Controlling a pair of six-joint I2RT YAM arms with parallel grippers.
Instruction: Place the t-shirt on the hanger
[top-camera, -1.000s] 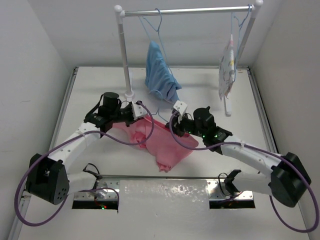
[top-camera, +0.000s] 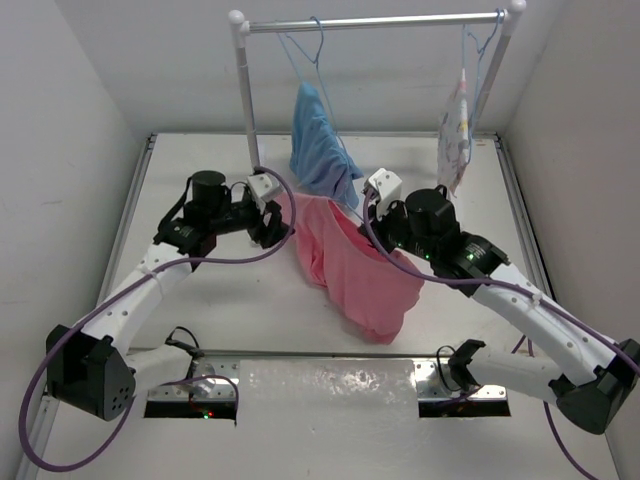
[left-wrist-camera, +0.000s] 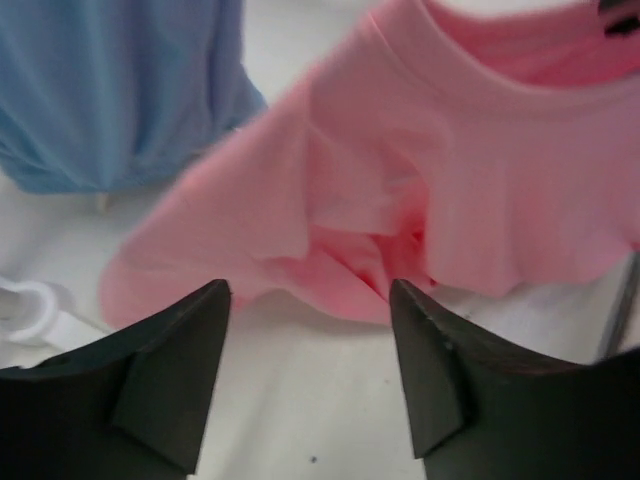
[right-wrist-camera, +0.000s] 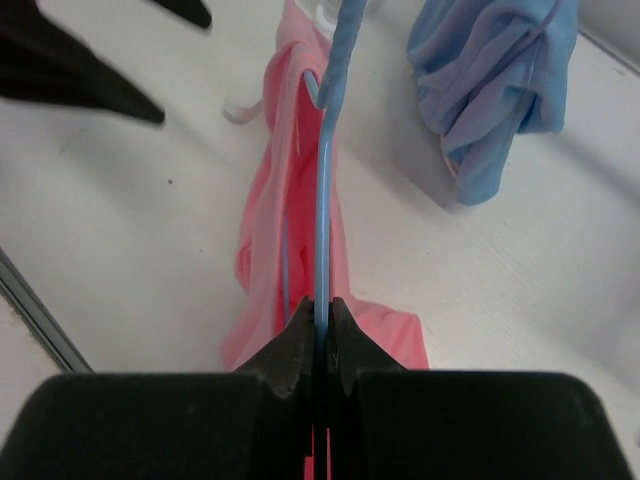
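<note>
The pink t-shirt hangs in folds below my right gripper. In the right wrist view, a blue hanger runs down between the fingertips of that gripper, which is shut on it. The shirt drapes around the hanger there, with part of the bar inside its opening. My left gripper is at the shirt's left. In the left wrist view its fingers stand apart with nothing held, and the shirt lies beyond them. How far the shirt's far shoulder covers the hanger cannot be told.
A blue garment hangs from the rack's bar just behind the shirt. A patterned white garment hangs at the right end. The table's front left area is clear.
My right gripper has moved right and slightly back, carrying hanger and shirt. The left gripper has parted from the shirt, whose left part has swung rightward.
</note>
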